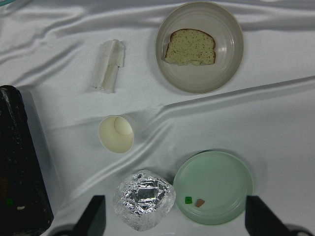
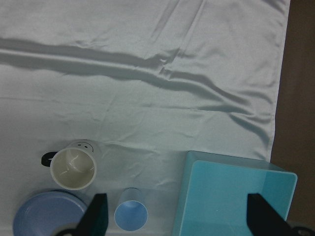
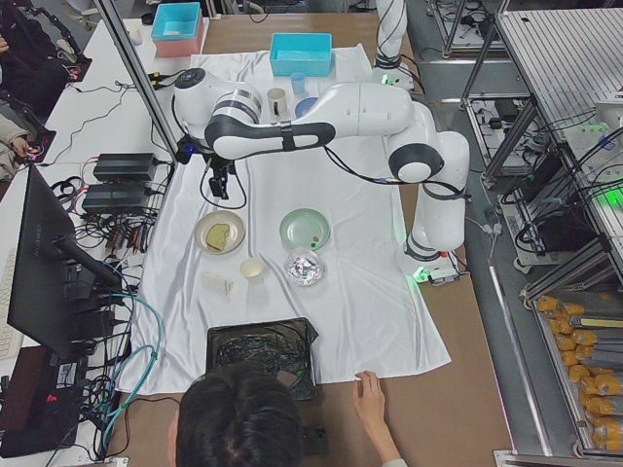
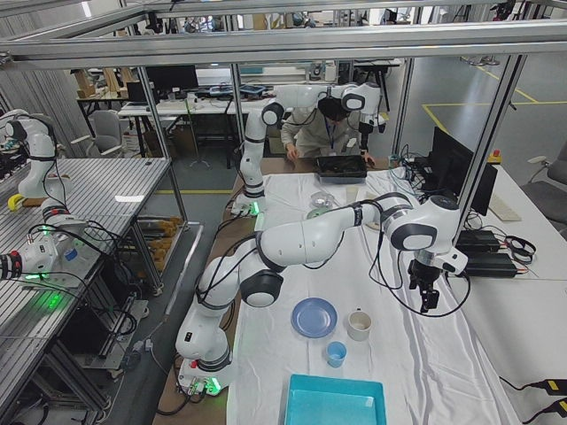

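My left gripper hangs open above a foil-wrapped item (image 1: pixel 143 196) and a green plate (image 1: pixel 216 182) bearing small green and brown bits. A beige plate (image 1: pixel 197 81) holds a bread slice (image 1: pixel 189 46); near it lie a white wrapped strip (image 1: pixel 108 66) and a cream cup (image 1: pixel 115 135). My right gripper is open, high over a blue cup (image 2: pixel 131 214), beside a white mug (image 2: pixel 74 167), a blue plate (image 2: pixel 47 219) and a turquoise bin (image 2: pixel 229 191). Neither gripper has anything visible between its fingers.
A black tray (image 1: pixel 22 172) sits at one end of the white cloth, in front of a seated person whose hand rests near it. Monitors and cables line one side. The cloth has free room beside the mug and plates.
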